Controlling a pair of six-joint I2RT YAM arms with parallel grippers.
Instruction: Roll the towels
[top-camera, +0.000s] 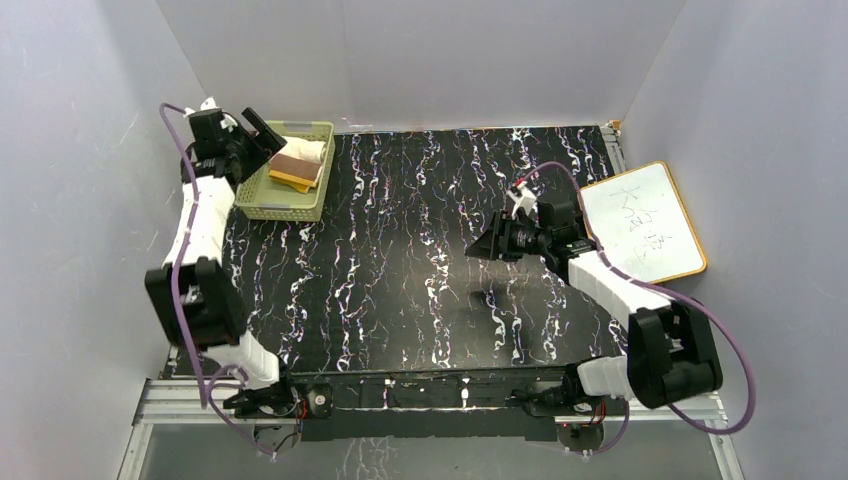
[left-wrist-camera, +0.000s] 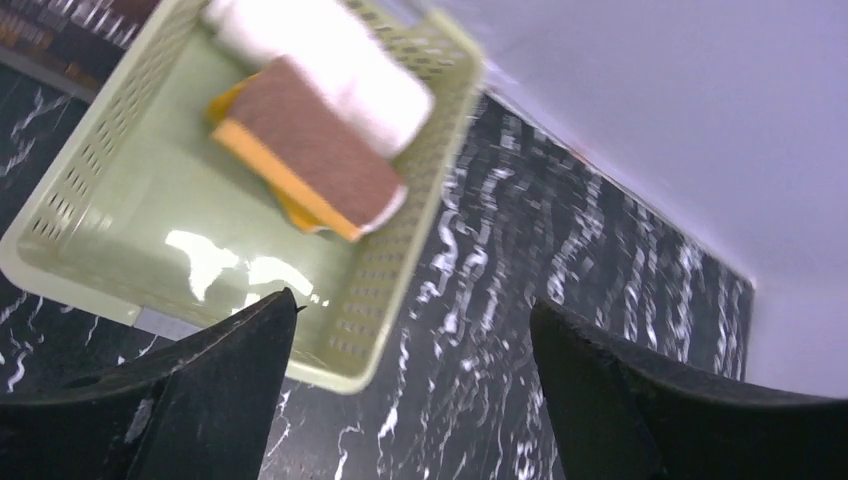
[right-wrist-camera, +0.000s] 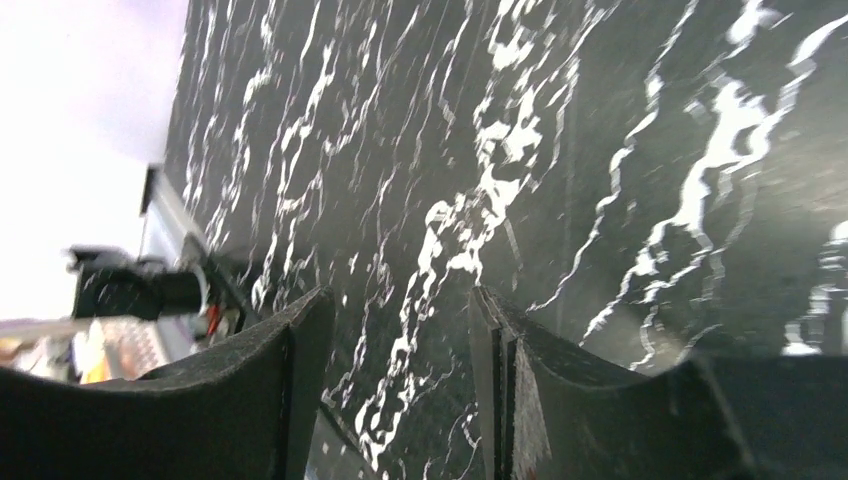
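Folded towels lie in the green basket (top-camera: 280, 208) at the back left: a white one (left-wrist-camera: 355, 90), a brown one (left-wrist-camera: 310, 150) and a yellow one (left-wrist-camera: 225, 105) beneath the brown. My left gripper (top-camera: 265, 133) is raised at the basket's left side, wide open and empty; in its wrist view the towels lie beyond its fingertips. My right gripper (top-camera: 492, 238) hangs over the right-centre of the table, part open with nothing between its fingers.
The middle of the black marbled table (top-camera: 390, 270) is clear. A white board (top-camera: 640, 225) lies at the right. Grey walls enclose the back and sides.
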